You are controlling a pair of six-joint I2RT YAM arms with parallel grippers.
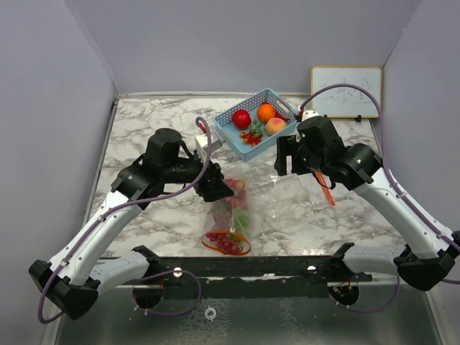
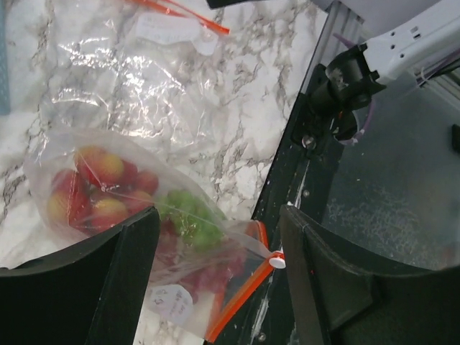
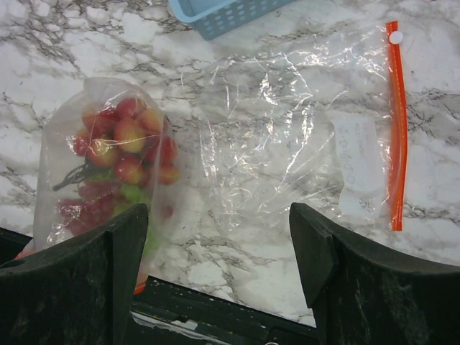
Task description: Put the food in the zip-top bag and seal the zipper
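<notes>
A clear bag (image 1: 239, 221) lies on the marble table with red-yellow fruit, green fruit and red grapes inside. Its orange zipper (image 1: 203, 242) forms an open loop toward the front edge, grapes showing in the mouth. In the left wrist view the white slider (image 2: 277, 263) sits at one end of the orange strip. Over the far part of this bag is my left gripper (image 1: 215, 188), its fingers apart and no food held. My right gripper (image 1: 291, 158) stands open to the right, above a flat, empty-looking clear bag (image 3: 287, 136) with an orange zipper strip (image 3: 397, 136).
Behind the arms stands a blue basket (image 1: 233, 140) holding a red fruit (image 1: 241, 119), an orange (image 1: 266, 113), a peach (image 1: 275, 126) and small red items. A whiteboard (image 1: 347, 90) stands at the back right. The table's left side is clear.
</notes>
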